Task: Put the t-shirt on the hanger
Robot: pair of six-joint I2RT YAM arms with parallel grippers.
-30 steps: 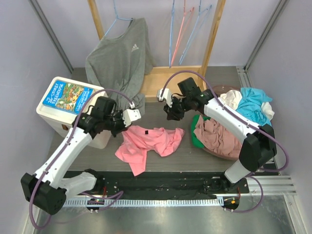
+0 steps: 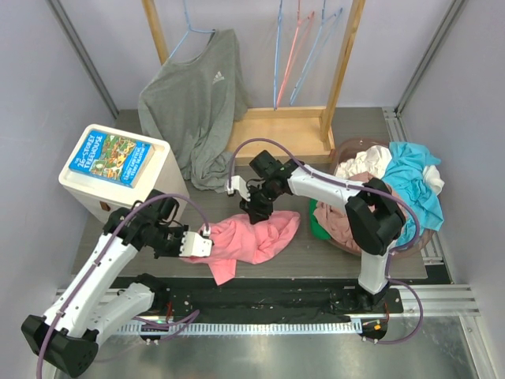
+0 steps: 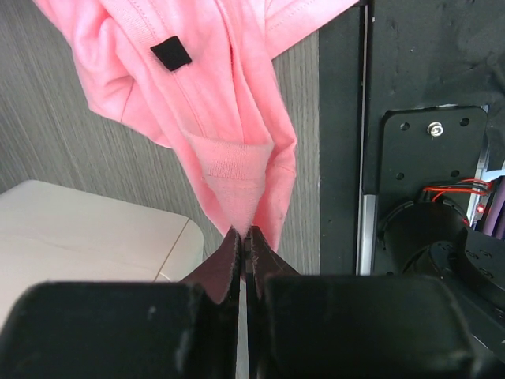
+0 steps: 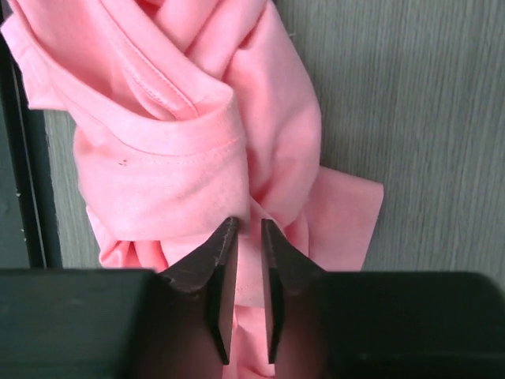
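Observation:
The pink T-shirt (image 2: 252,241) lies crumpled on the dark floor between the arms. At its left end my left gripper is shut, its tips at a fold of the pink cloth; whether cloth is between them is hard to see. My right gripper hangs over the shirt's right part, part open, its fingertips at a pink fold. Behind, empty blue and pink hangers (image 2: 308,59) hang on a wooden rack (image 2: 276,126), beside a grey Adidas T-shirt (image 2: 185,110) on a blue hanger.
A white box (image 2: 110,189) with a blue booklet on top stands left of the shirt. A basket (image 2: 410,249) of mixed clothes stands at the right. The black floor edge (image 2: 260,294) runs along the front.
My left gripper has moved down and forward to the shirt's left end. My right gripper has moved left and down onto the pink shirt.

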